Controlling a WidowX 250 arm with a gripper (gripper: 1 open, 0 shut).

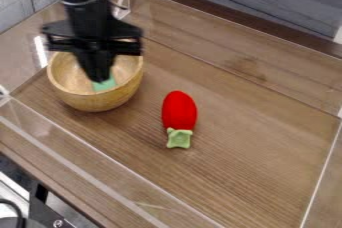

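Note:
The dark gripper (96,66) reaches down from the top left over a tan wooden bowl (86,99), its tip inside the bowl's outline. Beneath the tip a pale green object (106,85) in the bowl is mostly hidden by the gripper. Whether the fingers are open or shut cannot be seen clearly. A red, rounded object (179,108) with a light green end (179,138) lies on the table right of the bowl.
The wooden table (254,172) is clear across its right and front. A raised edge runs along the back right. The arm covers much of the upper left.

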